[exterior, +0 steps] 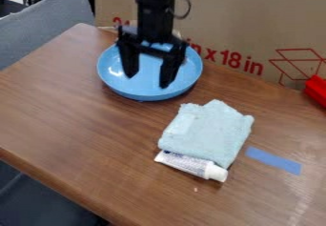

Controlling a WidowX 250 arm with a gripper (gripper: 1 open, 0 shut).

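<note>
My black gripper (149, 58) is open over the blue round dish (176, 87) at the back of the wooden table, its two blurred fingers spread apart and hanging over the dish. A folded pale-blue cloth (208, 130) lies to the front right of the dish, with a white tube (190, 165) along its front edge. Whether anything else lies in the dish behind the gripper is hard to tell.
A cardboard panel (242, 20) stands behind the table. A red object (315, 90) sits at the right back edge. Blue tape (274, 161) is on the table at the right. The left part of the wooden table (64, 106) is clear.
</note>
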